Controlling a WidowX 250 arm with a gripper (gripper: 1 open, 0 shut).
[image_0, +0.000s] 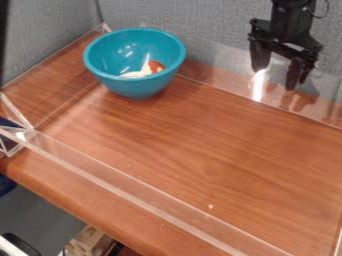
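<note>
My black gripper is at the top right, raised near the back wall and open, with nothing visible between its fingers. A teal bowl stands at the back left of the wooden table, apart from the gripper. Inside the bowl lie a white item and a small orange-red one, too small to name.
Clear plastic barriers edge the table. Grey padded walls stand behind and at the left. The middle and right of the table are bare. Assorted items lie off the table at the lower left.
</note>
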